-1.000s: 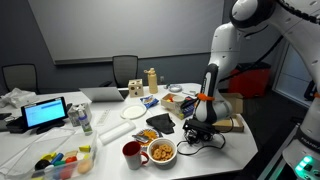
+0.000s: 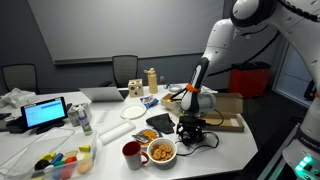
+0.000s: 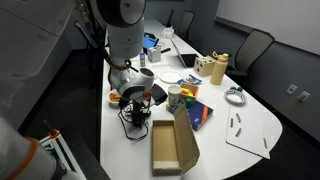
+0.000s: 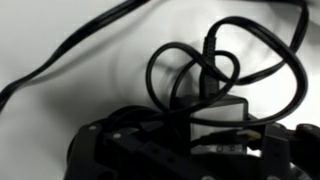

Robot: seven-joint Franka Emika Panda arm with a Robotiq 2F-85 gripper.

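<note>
A black power adapter [image 4: 225,110] with a pale label fills the lower right middle of the wrist view, its black cable [image 4: 165,70] looped around it. My gripper is shut on the adapter. From outside, the gripper [image 2: 191,128] is low over the white table, beside the open box, and loose cable [image 2: 212,146] lies on the table in front. In exterior view 2, the gripper [image 3: 137,104] stands left of the box, with cable [image 3: 132,128] trailing below. The adapter and its cable hide much of the grip.
An open cardboard box [image 3: 165,150] stands close by. A snack bowl [image 2: 161,158] and red mug [image 2: 132,155] sit on the other side, with a clear bin [image 2: 70,160] farther left. Cups [image 3: 185,93] and a blue box [image 3: 200,115] are behind. The table's front right is clear.
The arm has risen over the last second, and its wrist is higher above the table. The gripper remains near the same spot by the bowl; the surrounding objects have not moved.
</note>
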